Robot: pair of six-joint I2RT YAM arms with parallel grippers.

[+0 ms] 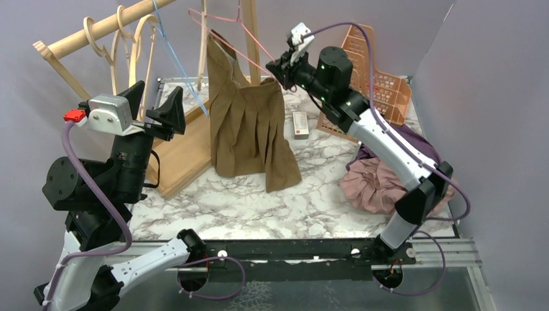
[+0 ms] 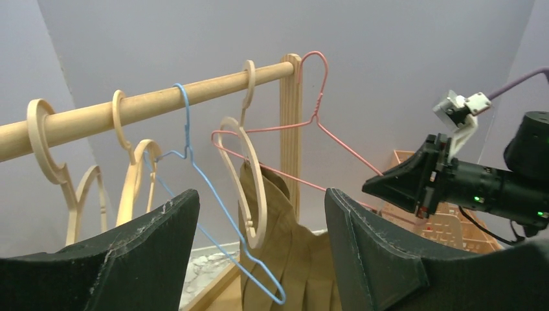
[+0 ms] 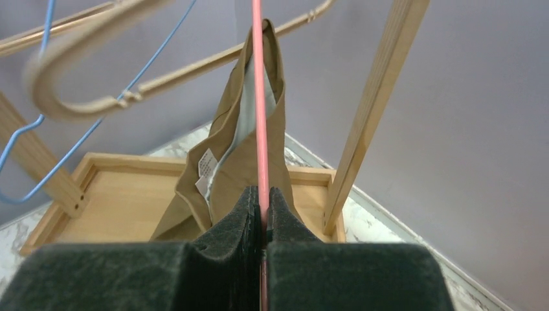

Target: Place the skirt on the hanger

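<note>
A brown pleated skirt [image 1: 249, 123] hangs from a pink hanger [image 1: 256, 40], its waist up along the hanger's lower bar. My right gripper [image 1: 277, 70] is shut on the hanger's right end; in the right wrist view the pink bar [image 3: 260, 116] runs between its fingers. The left wrist view shows the pink hook [image 2: 314, 54] close to the far end of the wooden rod [image 2: 213, 91]; whether it touches the rod I cannot tell. My left gripper [image 1: 157, 107] stands open at the left, below the rod, with nothing between its fingers.
Wooden hangers [image 1: 123, 32] and a blue hanger [image 1: 169, 48] hang from the rod. One wooden hanger [image 2: 252, 162] is close beside the pink one. A small white box [image 1: 300, 125], peach racks [image 1: 388, 91] and pink cloth [image 1: 375, 184] lie right. The front table is clear.
</note>
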